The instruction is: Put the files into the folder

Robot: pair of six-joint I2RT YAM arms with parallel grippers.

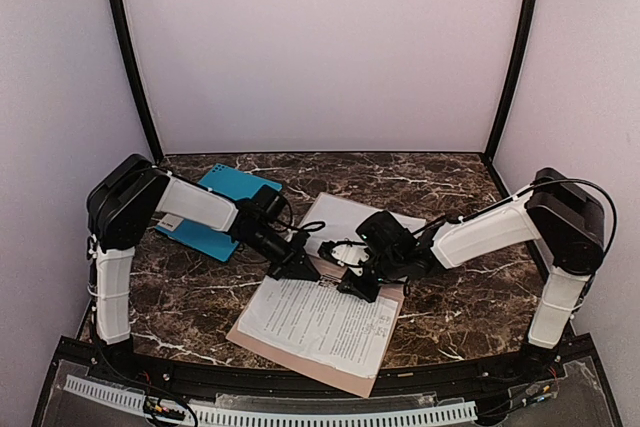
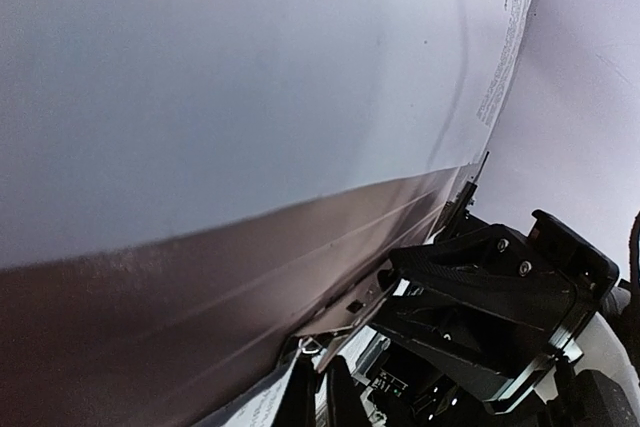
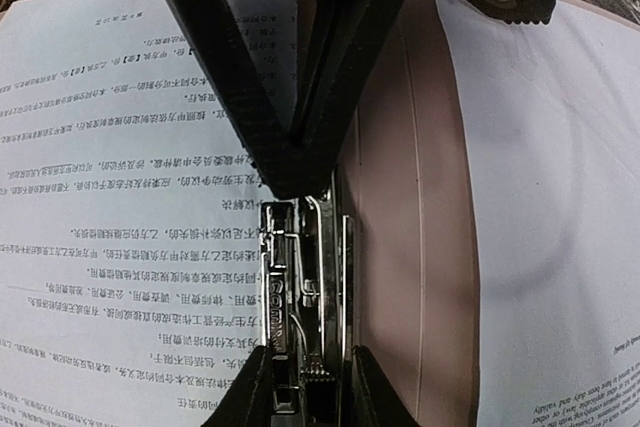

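Note:
An open pinkish folder (image 1: 355, 382) lies at the table's front centre, printed sheets (image 1: 310, 322) on its near half and white paper (image 2: 250, 77) on its far half. A metal clip (image 3: 306, 307) runs along the spine. Both grippers meet over it. My left gripper (image 1: 312, 274) is shut at the clip's one end; whether anything thin is between its fingertips is unclear. My right gripper (image 1: 348, 285) is shut on part of the metal clip, seen close in the right wrist view, with the left gripper's dark tips at the opposite side of that view.
A blue folder or board (image 1: 195, 242) with a white label lies at the back left, partly under my left arm. Bare marble table (image 1: 460, 317) shows at the right, front left and along the back.

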